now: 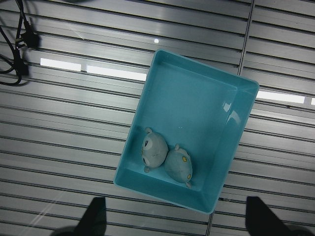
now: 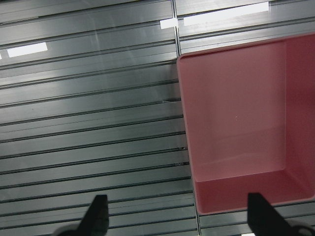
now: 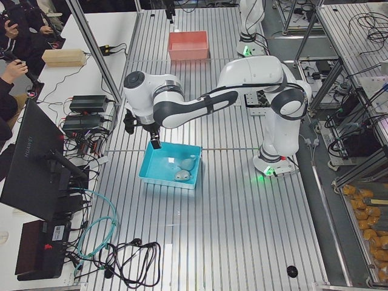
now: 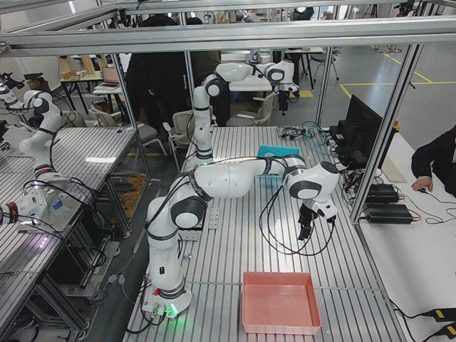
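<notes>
A teal tray (image 1: 197, 103) holds two small plush toys, a grey-white one (image 1: 154, 150) and a pale blue one (image 1: 178, 167), in its lower part as seen in the left wrist view. My left gripper is open above the tray, with nothing between its fingers. A red tray (image 2: 234, 113), empty, sits under my right gripper, which is open and empty, its fingertips at the bottom of the right wrist view.
Black cables (image 3: 139, 267) lie on the slatted table (image 3: 224, 230) near its front left. A monitor (image 3: 36, 163) and power boxes line the left side. The table around both trays is mostly clear.
</notes>
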